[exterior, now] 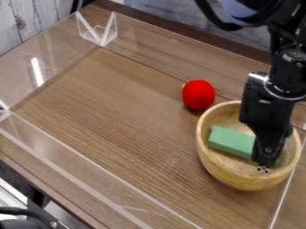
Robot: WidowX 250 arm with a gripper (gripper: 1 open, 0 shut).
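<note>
My black gripper (263, 152) reaches down from the upper right into a wooden bowl (219, 172) at the lower right, its tip beside a green block (230, 140) that lies inside. The fingers are dark and close together; whether they touch the block is unclear, and part of the bowl's inside is hidden behind them.
A red ball (199, 94) sits just behind the bowl. A small clear plastic object (96, 29) stands at the back left. The left and middle of the wooden table (96, 125) are clear.
</note>
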